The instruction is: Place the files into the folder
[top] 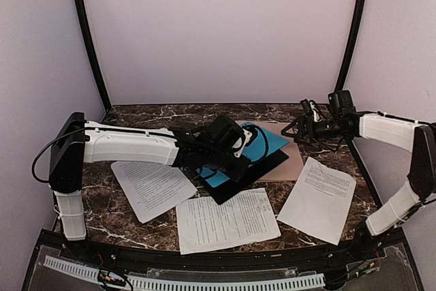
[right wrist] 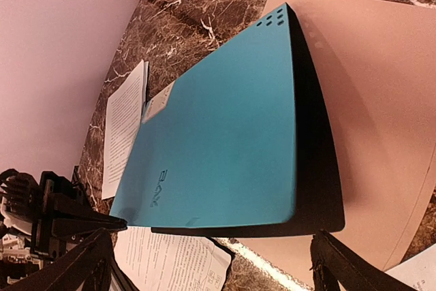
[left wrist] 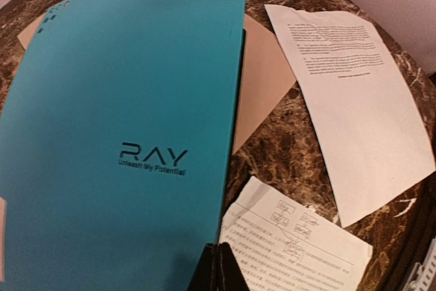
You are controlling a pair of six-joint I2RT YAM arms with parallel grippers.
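Note:
A blue folder with RAY printed on it lies tilted over a black layer and a beige sheet. My left gripper is shut at the folder's front edge, seen in the top view under the left arm; whether the edge is between its fingers I cannot tell. My right gripper stands open behind and right of the folder, its fingers apart in the right wrist view with nothing between them. White printed papers lie at left, front and right.
Dark marble table shows between the papers and along the back. Pale walls close in the back and both sides. The left arm spans the table's left half and hides part of the folder.

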